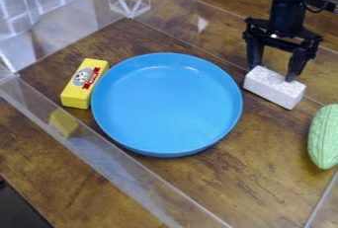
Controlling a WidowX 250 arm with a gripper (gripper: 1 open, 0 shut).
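Observation:
The black gripper (280, 52) reaches down from the top right, its fingers just over a white rectangular block (275, 91) on the wooden table. Whether it is open or shut, or touching the block, is hard to tell. A large blue plate (166, 106) lies in the middle. A yellow box with a printed label (83, 84) sits left of the plate. A pale green cabbage-like object (323, 138) lies at the right edge.
Clear walls run along the left and near side of the table (132, 197). Bare wood is free behind the plate and in front of it.

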